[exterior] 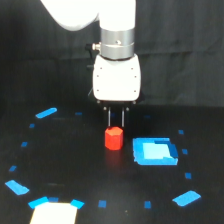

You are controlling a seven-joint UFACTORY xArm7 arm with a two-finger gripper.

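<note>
A small red block (114,138) with a roughly six-sided outline is in the middle of the dark table. Directly above it in the camera view is my white gripper (116,123), pointing down. Its dark fingers (109,117) reach down to about the block's upper edge, with a narrow gap visible between them. Against the dark background their tips are hard to make out, and whether they touch the block cannot be told.
Right of the block lies a blue-edged tray or sheet (139,153) with a pale blue patch on it. A cream square (53,214) with blue tape is at the front left. Blue tape marks (186,198) dot the table, which is otherwise largely bare.
</note>
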